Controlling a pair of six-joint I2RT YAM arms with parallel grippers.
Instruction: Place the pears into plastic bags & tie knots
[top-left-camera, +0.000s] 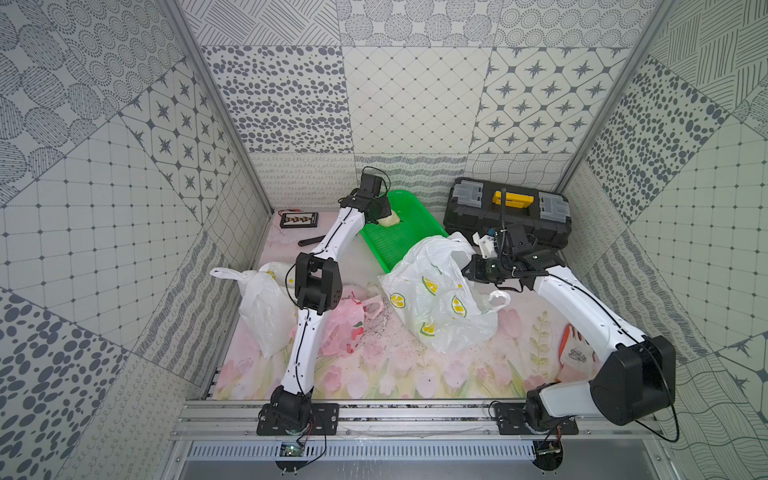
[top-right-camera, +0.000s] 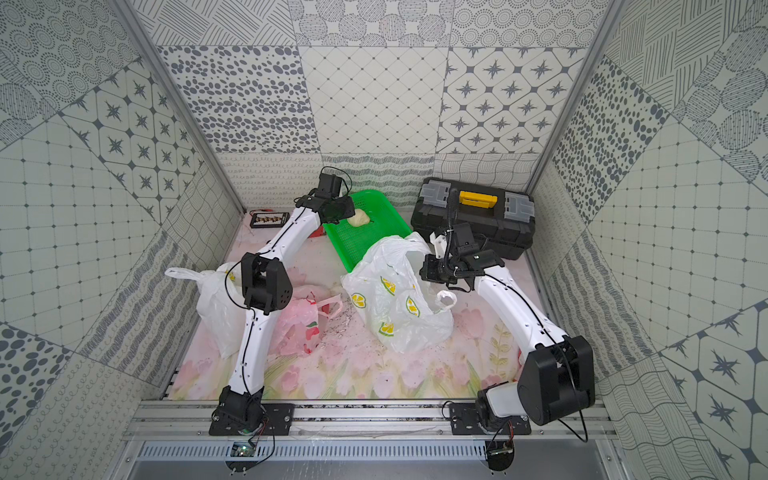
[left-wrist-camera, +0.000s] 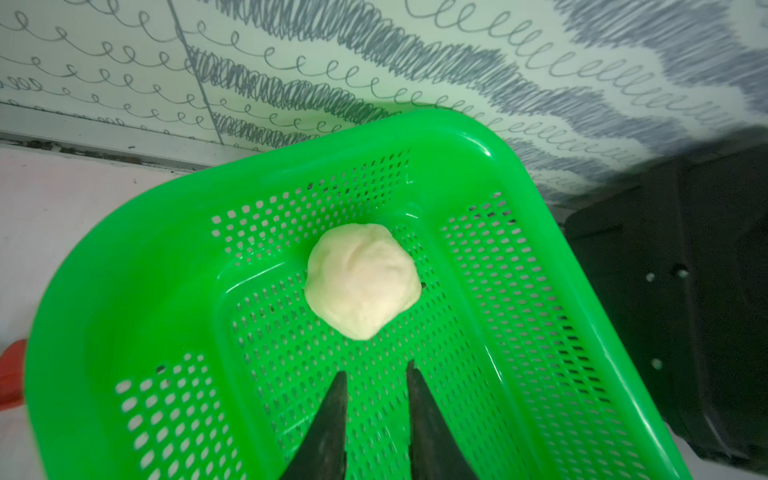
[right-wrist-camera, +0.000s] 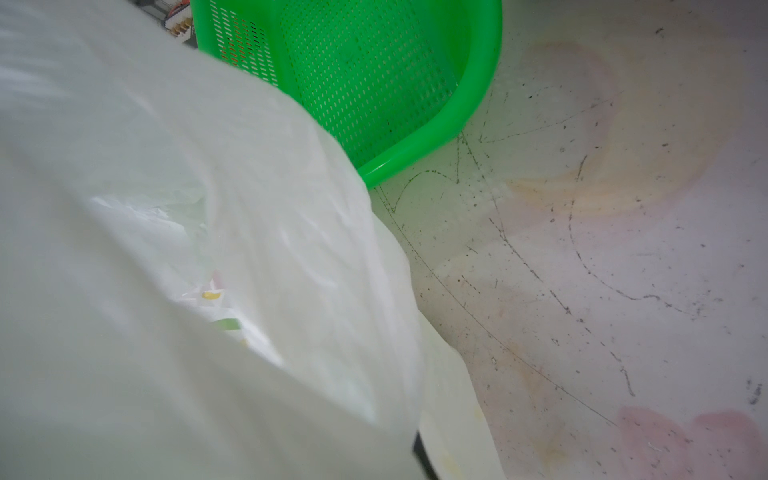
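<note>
A pale, lumpy pear (left-wrist-camera: 364, 280) rests on the floor of the green basket (left-wrist-camera: 552, 264), near its far end. My left gripper hangs over the basket, its fingertips short of the pear. Between them is a narrow gap where basket floor shows; whether they count as shut is unclear. The white plastic bag (top-left-camera: 448, 316) with lemon prints stands at the table's middle, its mouth pulled up. At the bag's right rim is my right gripper (top-left-camera: 473, 272), shut on the plastic. Bag film covers most of its fingers in the right wrist view. The bag's contents are hidden.
Other bags lie at the left: a white one (top-left-camera: 268, 308) with a twisted top and a pink one (top-left-camera: 340, 332), partly under the left arm. A black toolbox (top-left-camera: 508, 209) stands back right. A glove (top-left-camera: 576, 352) lies front right.
</note>
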